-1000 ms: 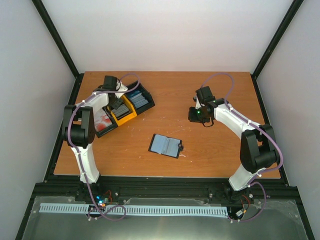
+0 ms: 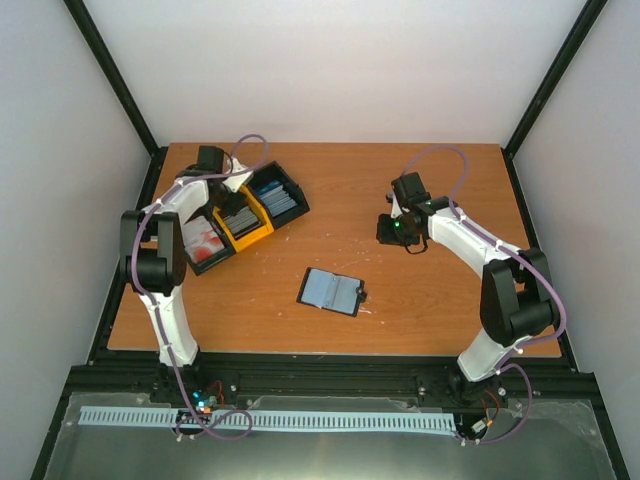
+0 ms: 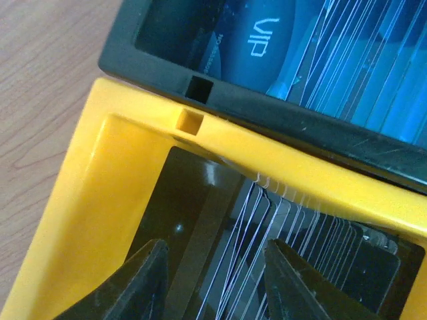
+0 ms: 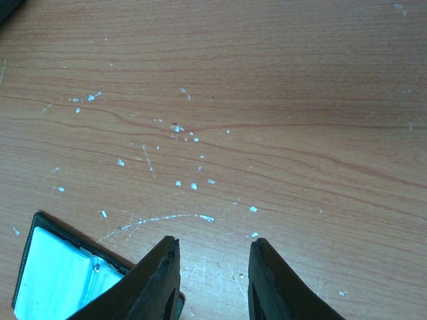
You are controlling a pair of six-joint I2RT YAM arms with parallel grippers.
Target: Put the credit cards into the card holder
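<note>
Black cards stand on edge in a yellow bin. Over that bin hangs my left gripper, its fingers well apart and nothing held between them; whether the tips reach below the rim I cannot tell. Blue cards fill the black bin alongside. The card holder lies spread on the table, black-edged with pale blue-grey inside; its corner shows low in the right wrist view. Above bare wood, up and to the right of the holder, my right gripper is open and empty.
Another bin with red and white cards adjoins the yellow one on its near left side. Between the bins and the right arm the wooden table is clear, apart from small pale scuffs.
Over the bins, my left gripper has shifted a little to the left and slightly up in the top view. The right arm, the bins and the holder look unmoved.
</note>
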